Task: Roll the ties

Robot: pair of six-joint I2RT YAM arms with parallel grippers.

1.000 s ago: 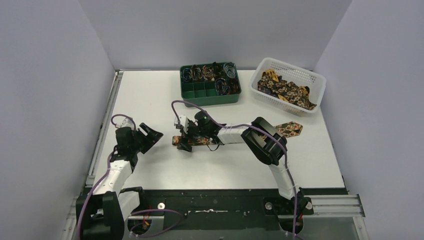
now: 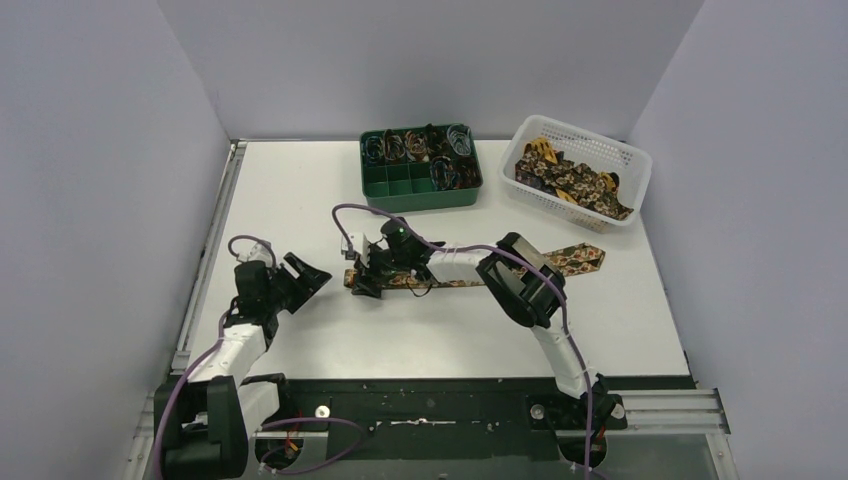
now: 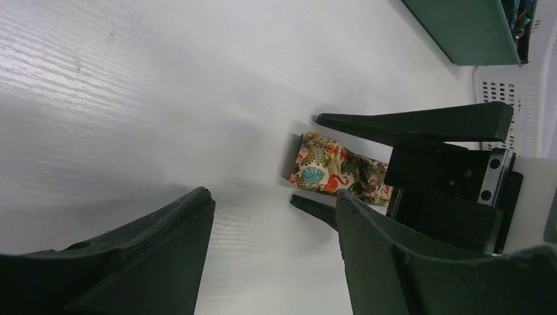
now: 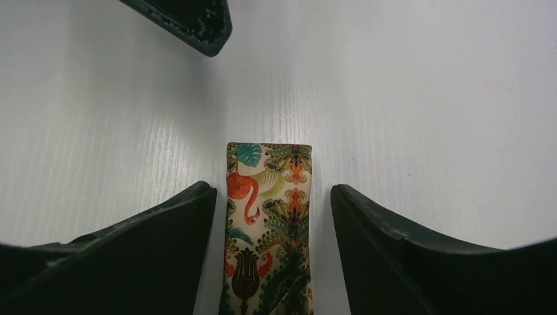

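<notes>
A patterned tie (image 2: 575,261) lies stretched across the table, its middle hidden under my right arm. Its squared left end, with a flamingo print (image 4: 269,216), sits between the right gripper's fingers in the right wrist view, with a gap on both sides. My right gripper (image 2: 362,273) is part open around that end and not touching its edges. In the left wrist view the same tie end (image 3: 323,164) shows between the right gripper's fingertips. My left gripper stands open left of the tie, with only bare table between its fingers.
Behind the tie stands a green divided box (image 2: 428,200) with rolled ties in several compartments and some empty cells. A white basket (image 2: 628,160) of loose ties is at the back right. The table's front and left areas are clear.
The right gripper has shifted slightly left, toward the tie's end, and the left gripper has edged a little to the right. The tie's visible parts have not moved.
</notes>
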